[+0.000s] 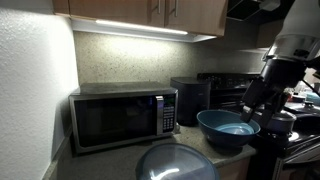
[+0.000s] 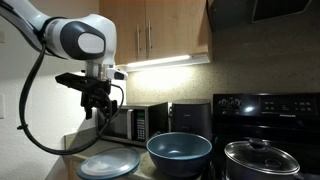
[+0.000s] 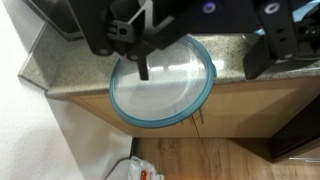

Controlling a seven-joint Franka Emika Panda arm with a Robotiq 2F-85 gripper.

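Note:
My gripper stands open, with a wide gap between its dark fingers and nothing held there. In the wrist view, a clear round lid with a blue rim shows below and between the fingers. That lid lies at the counter's front in exterior view 1, apart from the gripper. A large blue bowl sits to its right on the counter; the gripper appears near the bowl's right side in that view. From the other side, the bowl looks empty as far as its inside shows.
Behind the lid stands a microwave, with a dark canister beside it. A lidded pot rests on the black stove. Wooden cabinets hang overhead. The counter edge drops to the floor.

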